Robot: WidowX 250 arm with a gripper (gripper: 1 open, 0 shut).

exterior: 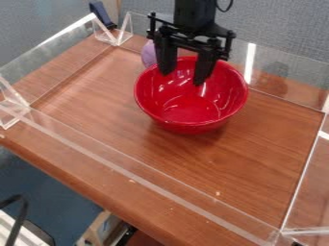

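A black gripper (186, 61) hangs at the top centre of the camera view, its two fingers apart and pointing down over the rear part of a red bowl (193, 106), with nothing visible between them. The bowl stands on the wooden table near the middle, its inside empty as far as shows. A light purple round object (149, 56) is behind the bowl to the left, partly hidden by the gripper and bowl.
Clear plastic walls (154, 182) edge the wooden table (84, 106). A dark tool (102, 14) is at the back left corner, outside the walls. The table is free left, right and in front of the bowl.
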